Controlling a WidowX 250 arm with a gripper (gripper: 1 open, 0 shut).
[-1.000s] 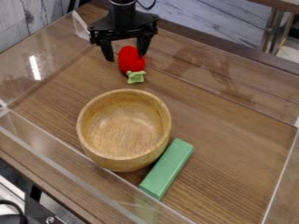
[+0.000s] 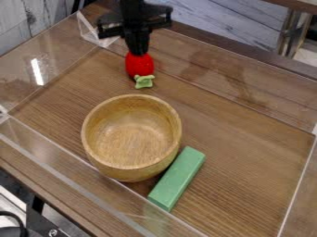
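Note:
My black gripper hangs at the top centre, raised just above a red object with a small green top, which lies on the wooden table. The gripper looks shut, with nothing seen between its fingers.
A wooden bowl stands in the lower middle, with a green block to its lower right. The right side of the table is clear. Clear walls edge the left side.
My gripper has moved up, away from the red object, which now shows more fully and stays in about the same place.

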